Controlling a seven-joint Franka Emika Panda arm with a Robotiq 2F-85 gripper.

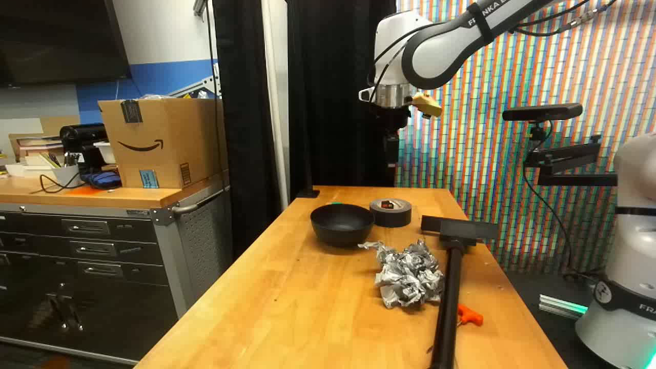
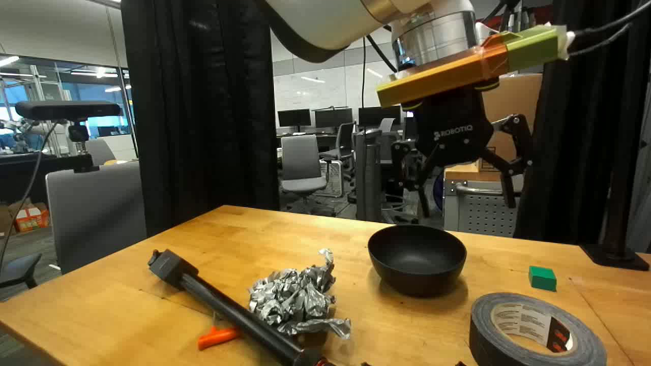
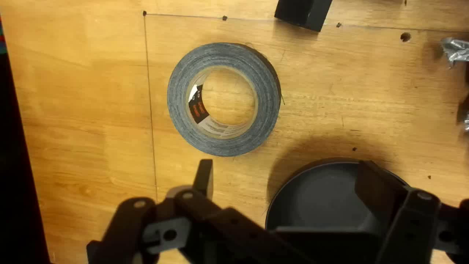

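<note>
My gripper (image 2: 467,204) hangs open above the table, with its fingers wide apart and nothing between them. Below it stands a black bowl (image 2: 416,259), upright and apparently empty; in the wrist view the bowl (image 3: 327,198) is partly covered by one finger. A grey roll of tape (image 3: 224,99) lies flat beside the bowl. The small green block (image 2: 542,278) rests on the table behind the tape in exterior view 2. A crumpled ball of silver foil (image 1: 409,274) lies next to a long black T-shaped tool (image 1: 453,264).
Partly hidden by the black tool is an orange-handled item (image 2: 217,337). A black post base (image 2: 616,257) stands at the table's edge. One long side of the wooden table (image 1: 270,307) is clear.
</note>
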